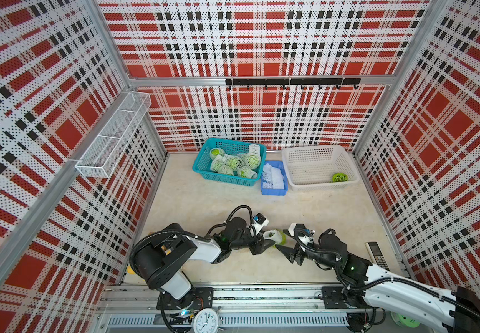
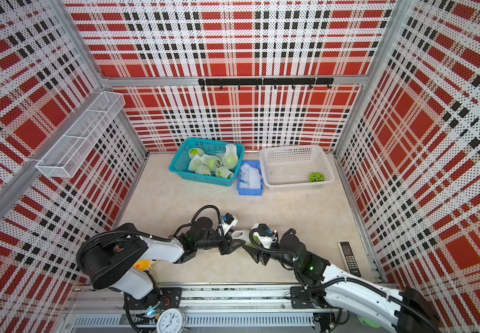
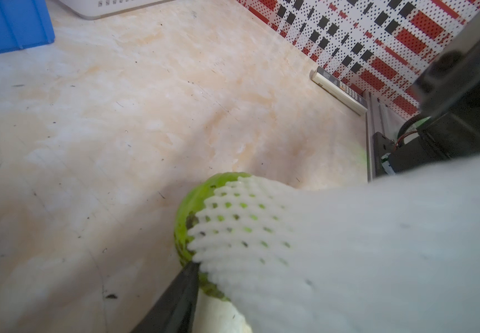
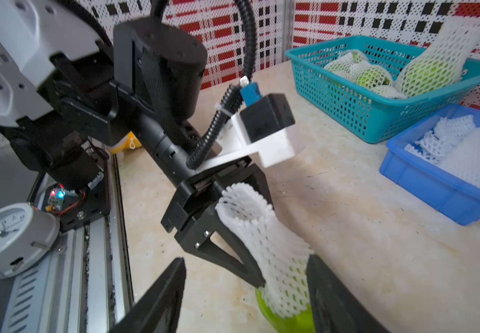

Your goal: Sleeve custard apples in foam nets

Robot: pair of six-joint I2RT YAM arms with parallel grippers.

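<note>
A green custard apple (image 3: 187, 222) rests low over the table between my two grippers, partly covered by a white foam net (image 3: 251, 222). In the right wrist view the net (image 4: 276, 255) runs from my left gripper's palm down over the fruit, leaving green (image 4: 287, 322) bare at its lower end. My left gripper (image 1: 264, 243) has one dark finger (image 3: 176, 297) alongside the net and fruit; its other finger is hidden. My right gripper stands open, its fingers wide apart, with the right-hand finger overlapping the fruit in view; contact cannot be told.
At the back, a teal basket (image 1: 204, 169) holds several netted fruits. Beside it are a blue tray (image 1: 273, 192) of foam nets and a white basket (image 1: 306, 180) with one bare custard apple (image 1: 339, 177). A phone (image 1: 377, 255) lies at right. The table centre is clear.
</note>
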